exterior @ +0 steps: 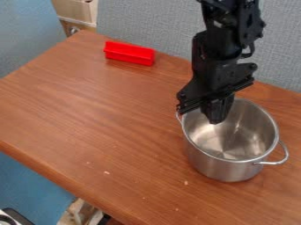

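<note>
A steel pot (pixel 235 163) with side handles stands on the right of the wooden table. My black gripper (pixel 214 114) points down into the back left of the pot's opening, its fingertips just inside the rim. It looks shut, and I see nothing held in it. A red rectangular block (pixel 129 53) lies at the back left of the table, well away from the gripper.
The wooden table (pixel 88 123) is otherwise clear across its middle and left. A grey padded wall (pixel 147 22) runs along the back, and a blue surface lies beyond the left edge.
</note>
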